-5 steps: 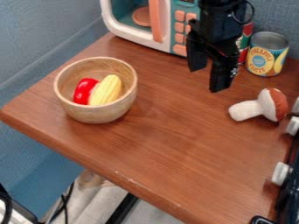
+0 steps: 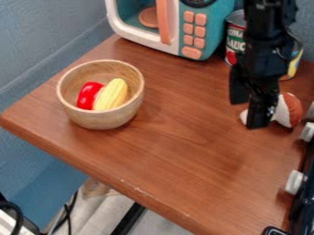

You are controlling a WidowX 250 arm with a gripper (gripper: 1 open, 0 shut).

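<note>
My black gripper point(image 2: 252, 106) hangs at the right, lowered over a toy mushroom point(image 2: 287, 110) with a red-brown cap and white stem, which it partly hides. Whether the fingers are open or touch the mushroom I cannot tell. A wooden bowl point(image 2: 128, 109) on the left holds a red toy vegetable point(image 2: 88, 95) and a yellow corn toy point(image 2: 112, 95).
A toy microwave point(image 2: 196, 32) stands at the back, beside cans point(image 2: 233, 46) partly behind the arm. A black object with white knobs point(image 2: 300, 202) lines the right edge. The middle of the wooden table point(image 2: 172, 156) is clear.
My gripper has moved right and down, from above the table's back to over the mushroom. The bowl and its contents have not moved.
</note>
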